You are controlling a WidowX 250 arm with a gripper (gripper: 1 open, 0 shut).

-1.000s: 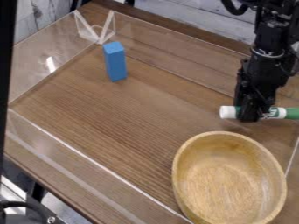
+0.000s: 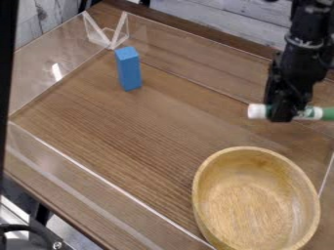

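Observation:
My black gripper (image 2: 282,105) is at the right of the camera view, shut on a green and white cylinder (image 2: 314,114) lying sideways, its white end toward the left. The cylinder is just above the wooden table (image 2: 131,137), beyond the bowl; whether it touches the surface I cannot tell. A large cream oval bowl (image 2: 255,200) sits at the front right.
A blue upright block (image 2: 128,67) stands at the back left, near a clear or white wire-like object (image 2: 107,31). The middle of the table is clear.
The gripper and the cylinder have risen slightly in the view and shifted a little to the right.

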